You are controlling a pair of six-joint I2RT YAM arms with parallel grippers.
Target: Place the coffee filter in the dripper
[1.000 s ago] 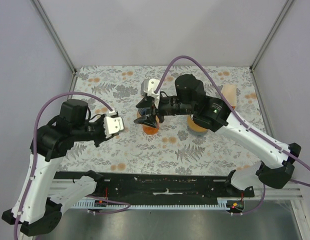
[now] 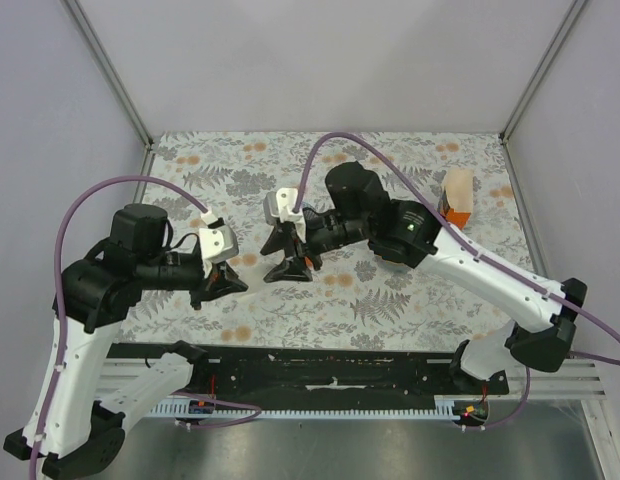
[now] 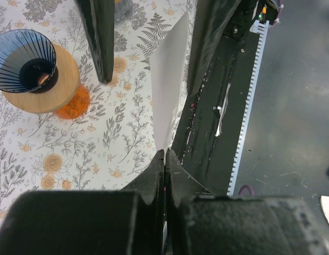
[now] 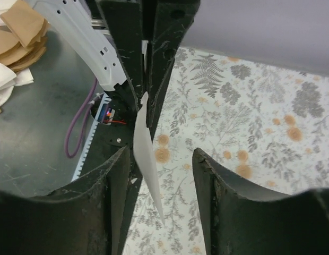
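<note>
My left gripper is shut at the tip of a white paper filter (image 3: pixel 167 74), which stands up edge-on from its fingertips. My right gripper is part open, its fingers either side of that filter, with space showing round the paper. The dripper (image 3: pixel 24 58), a blue ribbed cone, sits on a round wooden stand with orange below; from above, my right arm mostly hides it.
An orange box with paper (image 2: pixel 457 200) stands at the back right of the floral mat (image 2: pixel 220 160). The mat's front edge (image 2: pixel 340 350) borders a dark rail. Brown and white filters (image 4: pixel 21 32) lie in the right wrist view.
My left gripper has turned and shifted toward the front, with the filter coming into view sideways. My right gripper has moved left toward it, covering more of the space between the arms.
</note>
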